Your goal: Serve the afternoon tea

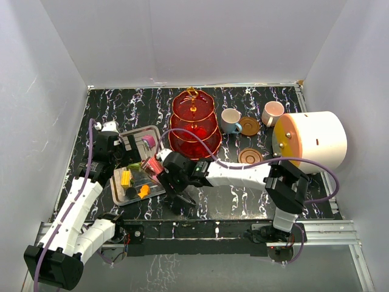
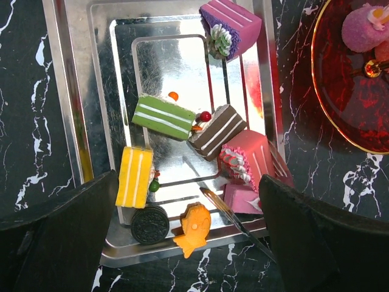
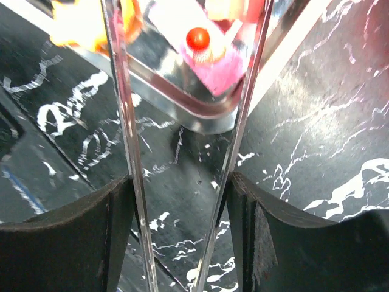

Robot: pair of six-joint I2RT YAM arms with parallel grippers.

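Observation:
In the left wrist view, a metal tray (image 2: 61,103) holds a green cake slice (image 2: 163,117), a brown slice (image 2: 217,132), a yellow slice (image 2: 134,176), a red slice (image 2: 246,159), a pink slice (image 2: 242,198), a purple slice (image 2: 234,27), a dark round cookie (image 2: 150,224) and an orange fish-shaped treat (image 2: 194,230). My left gripper (image 1: 126,152) hangs over the tray, open and empty. My right gripper has metal tongs (image 3: 135,146) between its fingers. The tong arms stand apart, reaching around the red and pink slices; whether they grip either cannot be told.
A red three-tier stand (image 1: 194,131) is right of the tray, treats on its lower plate. Beyond are a blue-handled cup (image 1: 231,120), a pink cup (image 1: 273,112), brown coasters (image 1: 250,156) and a large white cylinder (image 1: 316,143). The table's front middle is clear.

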